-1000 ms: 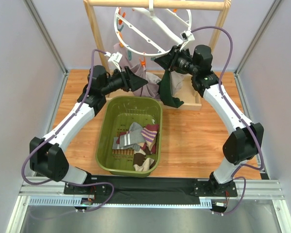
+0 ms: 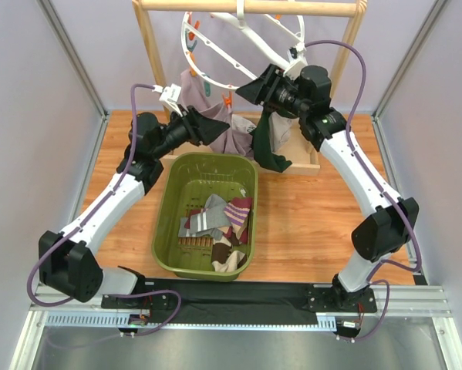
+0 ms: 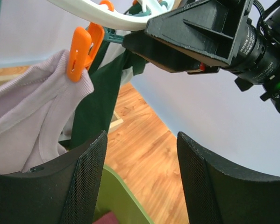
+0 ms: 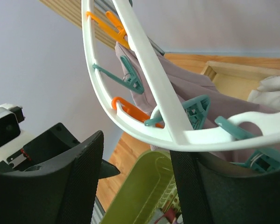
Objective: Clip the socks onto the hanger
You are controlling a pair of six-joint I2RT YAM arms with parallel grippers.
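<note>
A white round hanger point(image 2: 238, 65) with orange and teal clips hangs from a wooden frame point(image 2: 254, 6). A pinkish fabric point(image 3: 32, 112) is clamped by an orange clip point(image 3: 79, 56); behind it hangs dark green fabric point(image 3: 95, 105). My left gripper is open and empty, low beside the pink fabric. My right gripper is at the hanger's ring, above the green fabric in the top view, its fingers apart below the ring. Loose grey, maroon and striped socks point(image 2: 215, 227) lie in the green bin.
The green bin point(image 2: 165, 254) takes up the middle front. A light wooden tray point(image 2: 308, 166) stands behind it under the hanger. Bare wooden floor point(image 2: 308, 239) lies to the right of the bin.
My right gripper has moved slightly left and up in the top view since about a second ago. The left gripper has shifted slightly. The socks in the bin are unchanged.
</note>
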